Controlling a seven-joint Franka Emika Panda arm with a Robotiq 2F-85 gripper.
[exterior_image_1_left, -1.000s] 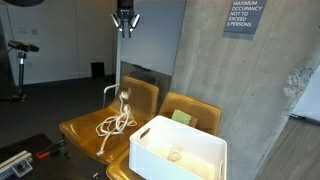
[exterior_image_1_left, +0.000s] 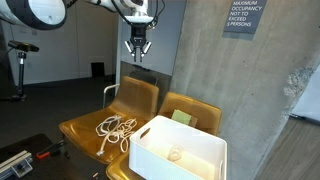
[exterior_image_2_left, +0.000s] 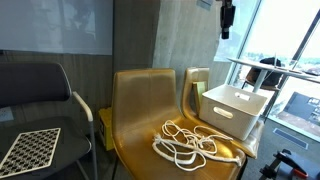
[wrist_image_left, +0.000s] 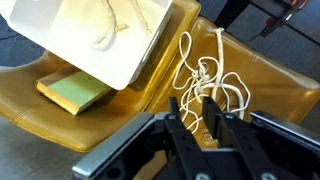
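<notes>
In exterior view 1, my gripper (exterior_image_1_left: 139, 50) hangs high above the chairs, pointing down. Its two fingers (wrist_image_left: 174, 108) stand apart in the wrist view, with nothing held between them. A loose white rope (exterior_image_1_left: 117, 130) lies in loops on the seat of the tan chair (exterior_image_1_left: 134, 98), far below the gripper. Exterior view 2 shows the same rope (exterior_image_2_left: 190, 145) spread over the seat. Beside it is a white box (exterior_image_1_left: 180, 150); a pale coil of rope or cord (exterior_image_1_left: 174, 155) rests inside.
Behind the box, a green-and-tan block (exterior_image_1_left: 184, 118) sits on the second tan chair (exterior_image_1_left: 203, 112). A dark chair (exterior_image_2_left: 45, 135) with a checkered board (exterior_image_2_left: 28, 147) on it stands at the left of exterior view 2. The air around the gripper is clear.
A second ago part of the rope was in the air above the seat; now it all lies down. My gripper has since moved right and lower in exterior view 1.
</notes>
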